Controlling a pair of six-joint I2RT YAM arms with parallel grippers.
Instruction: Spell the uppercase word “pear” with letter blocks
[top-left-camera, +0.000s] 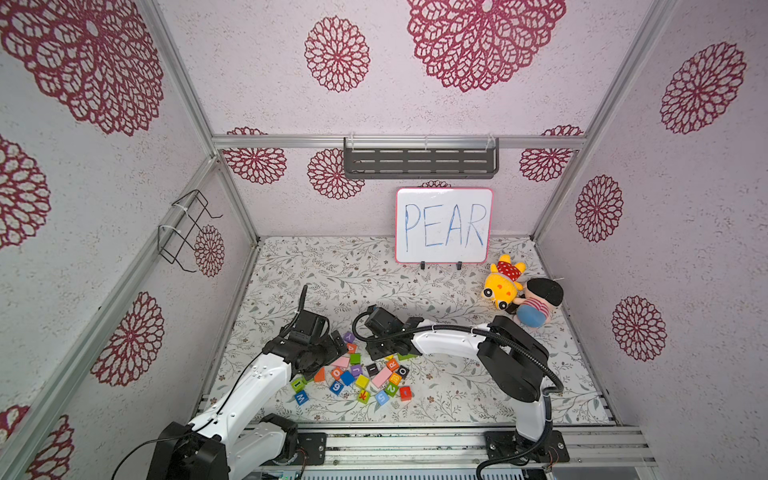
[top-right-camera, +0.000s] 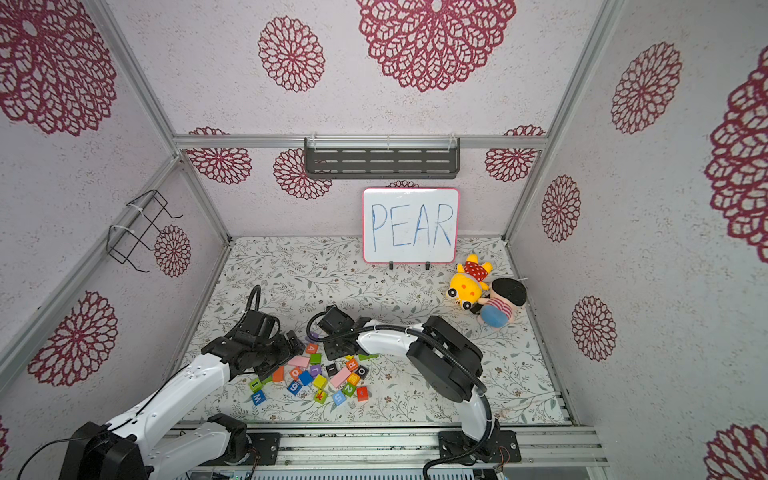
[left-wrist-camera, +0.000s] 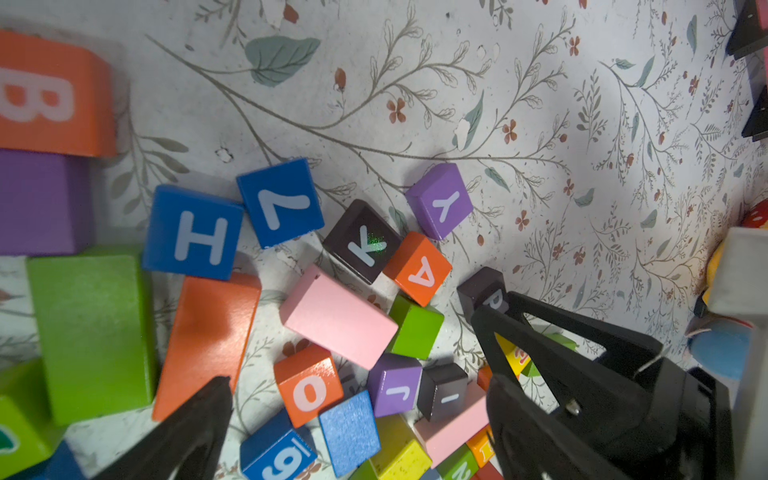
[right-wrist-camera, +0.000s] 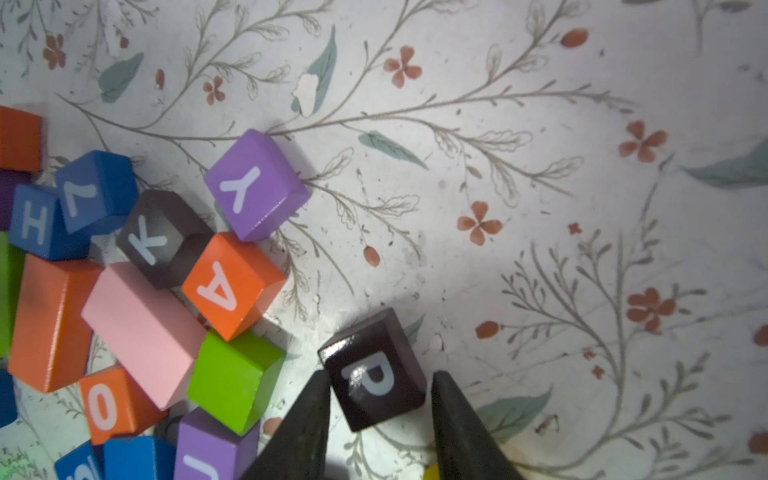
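The black P block (right-wrist-camera: 372, 376) lies on the patterned table, with my right gripper open and a fingertip at either side of its near part; no firm grip shows. In the left wrist view that P block is partly covered by the right gripper's black fingers (left-wrist-camera: 592, 336). My left gripper stands wide open above the block cluster, holding nothing. The orange A block (left-wrist-camera: 420, 269) touches the black K block. An orange R block (top-left-camera: 392, 365) sits in the cluster near the right gripper. I cannot make out an E block.
A whiteboard (top-left-camera: 444, 225) at the back reads PEAR. Packed blocks surround the A, including a purple Y block (right-wrist-camera: 256, 185) and a pink block (left-wrist-camera: 337, 315). Plush toys (top-left-camera: 502, 282) sit at the back right. Table behind the blocks is clear. Both arms stand close together.
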